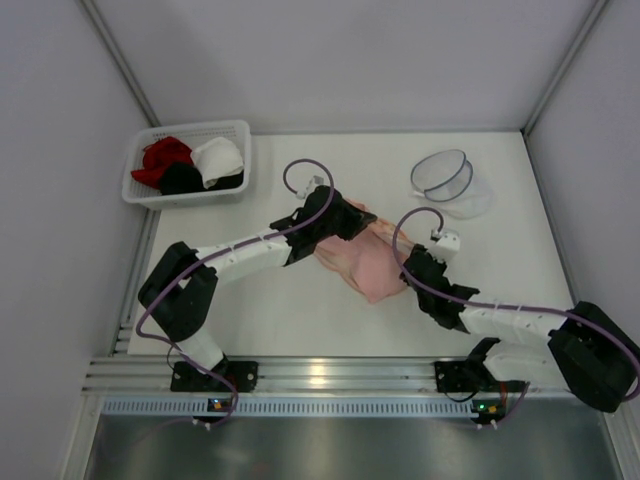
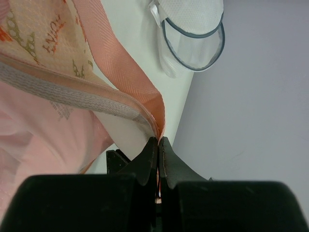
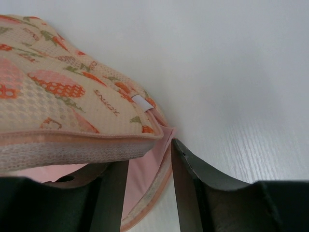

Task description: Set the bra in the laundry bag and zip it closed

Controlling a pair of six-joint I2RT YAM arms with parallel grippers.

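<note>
The pink bra point(image 1: 368, 270), with patterned padding point(image 3: 63, 96), is in the middle of the table. My left gripper point(image 1: 362, 222) is shut on the bra's edge band, lifting it, as the left wrist view point(image 2: 159, 142) shows. My right gripper point(image 1: 415, 258) is at the bra's right end, part open, its fingertips point(image 3: 178, 150) either side of a pink fabric corner below the padded edge. The mesh laundry bag point(image 1: 470, 198) with a grey rim lies at the back right of the table.
A white basket point(image 1: 245, 138) with red, black and white clothes stands at the back left. The table point(image 1: 520, 270) is clear around the bag and at the front left.
</note>
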